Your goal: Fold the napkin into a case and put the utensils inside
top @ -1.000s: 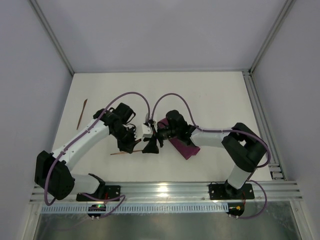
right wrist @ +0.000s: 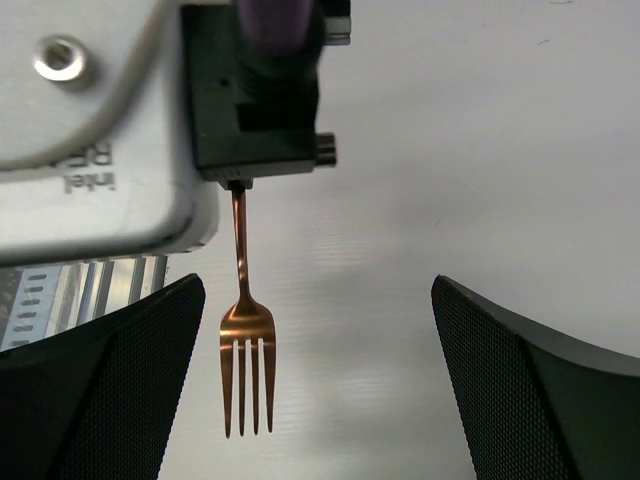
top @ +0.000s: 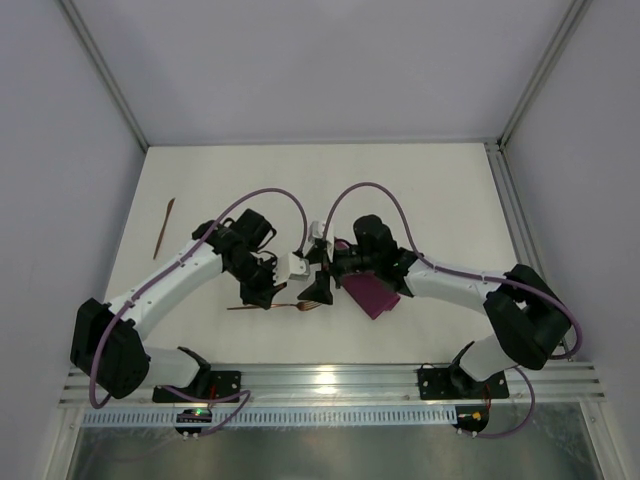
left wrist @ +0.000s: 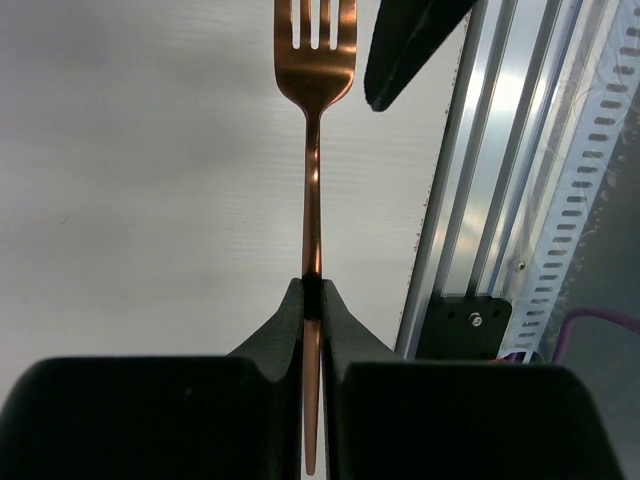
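Observation:
The copper fork (top: 308, 306) lies level above or on the table's front-middle area, tines pointing right; its height is hard to tell. My left gripper is shut on the fork's handle (left wrist: 312, 220), whose end shows below the fingertips. In the right wrist view, the fork's head (right wrist: 247, 325) shows within the gap of my right gripper, nearer the finger on the left of that view; the gripper is open and holds nothing. From above, the right gripper (top: 318, 288) hovers by the fork's tines. The dark red napkin (top: 374, 294) lies folded under the right arm, partly hidden.
Another thin copper utensil (top: 164, 228) lies alone at the table's left. The left arm's camera housing (right wrist: 90, 220) is very close to the right gripper. A metal rail (top: 325, 378) runs along the front edge. The back of the table is clear.
My left gripper and the fork have shifted slightly right. The right gripper has moved right, away from the left one, uncovering the fork's tines. The napkin looks unmoved.

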